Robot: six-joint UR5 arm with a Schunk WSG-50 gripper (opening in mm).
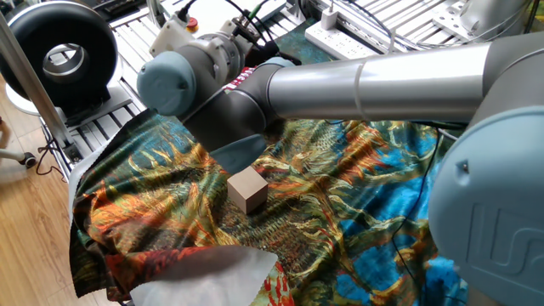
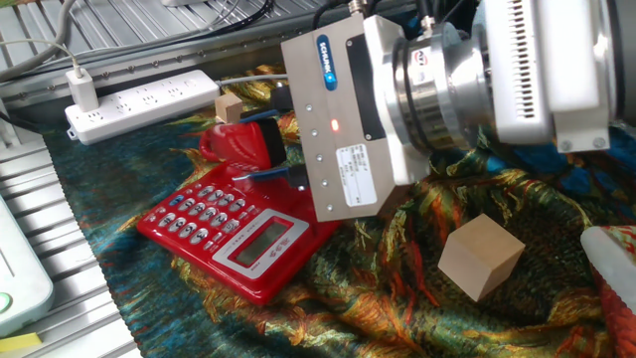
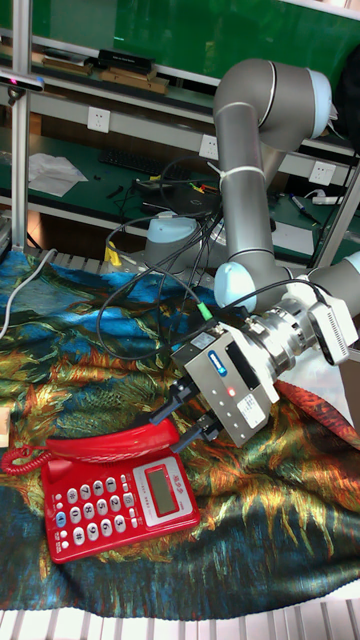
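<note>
A red desk telephone (image 2: 204, 224) with grey keys and a small display lies on the patterned cloth. Its red handset (image 2: 234, 145) lies along one side of the phone, and its coiled cord (image 3: 23, 461) shows at the far end. My gripper (image 3: 166, 429) is at the handset's near end, its two dark fingers (image 3: 195, 432) standing apart on either side of it. In exterior view 2 the lower finger (image 2: 296, 176) appears separated from the handset by a small gap; contact at the upper one is unclear. The arm hides phone and fingers in exterior view 1.
A wooden cube (image 2: 481, 257) sits on the cloth under the wrist's side, and a smaller wooden block (image 2: 229, 107) lies beyond the handset. A white power strip (image 2: 144, 104) runs along the back. Wrinkled cloth (image 1: 161, 200) is otherwise fairly bare.
</note>
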